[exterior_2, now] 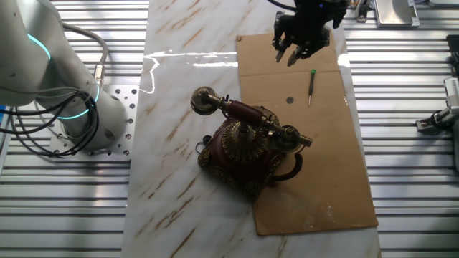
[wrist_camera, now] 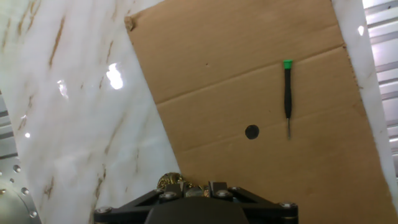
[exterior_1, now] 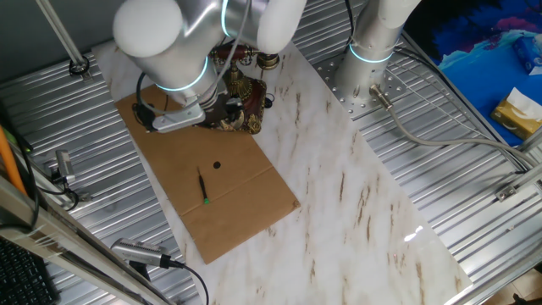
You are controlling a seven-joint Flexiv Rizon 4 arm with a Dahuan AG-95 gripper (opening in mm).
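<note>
An old-style telephone [exterior_2: 247, 147], dark red with gold ornament, sits partly on the brown cardboard [exterior_2: 323, 193] and partly on the marble table. Its handset [exterior_2: 245, 112] rests on the cradle. In the second exterior view my gripper [exterior_2: 286, 60] hangs above the cardboard, apart from the telephone, its two fingers spread with nothing visible between them. Gold parts of the telephone show beyond the fingertips [wrist_camera: 217, 186] at the bottom of the wrist view. From the first exterior side, the arm covers part of the telephone [exterior_1: 247, 106] and the fingertips are hard to make out.
A black screwdriver with a green cap [wrist_camera: 288, 93] lies on the cardboard beside a small dark disc [wrist_camera: 252, 132]. Bare marble table [exterior_1: 339, 203] extends alongside the cardboard. My arm's base [exterior_1: 364, 72] stands by the table edge.
</note>
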